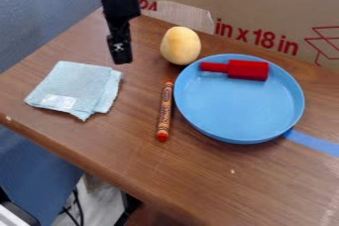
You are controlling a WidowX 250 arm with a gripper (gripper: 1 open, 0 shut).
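Note:
A black gripper [119, 50] hangs over the back left of the wooden table, above and behind a folded pale blue cloth [73, 88]; whether its fingers are apart is hard to make out. A yellow rounded object [180, 45] stands right of it. An orange crayon-like stick [166, 111] lies upright in the view along the left side of a blue plate [239, 109], which holds a red object [245, 69] near its back rim.
A cardboard box [279, 12] stands behind the table. Blue tape [316, 144] runs off to the right of the plate. The front of the table is clear, and its left edge drops away.

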